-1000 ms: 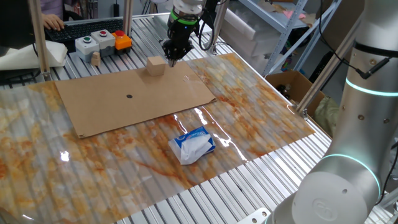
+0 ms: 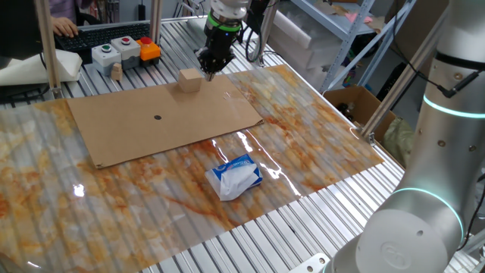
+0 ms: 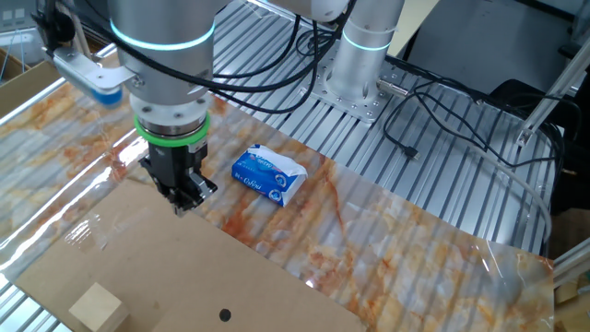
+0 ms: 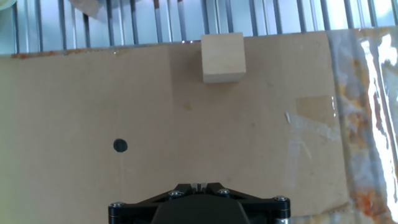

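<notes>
A plain wooden block (image 2: 190,80) sits at the far edge of a brown cardboard sheet (image 2: 163,133). In the wrist view the block (image 4: 223,58) is near the top centre, well ahead of my gripper. The fingertips are together at the bottom of that view, with nothing showing between them. From the second exterior view, my gripper (image 3: 189,201) hangs over the cardboard's edge, apart from the block (image 3: 99,308). A small black round spot (image 4: 120,145) marks the cardboard left of centre.
A blue and white tissue pack (image 3: 269,173) lies on the marble-patterned sheet (image 2: 303,144), off the cardboard. Button boxes (image 2: 130,52) stand beyond the far edge, close to a person's hand (image 2: 64,27). Loose cables (image 3: 461,129) lie near the robot's base.
</notes>
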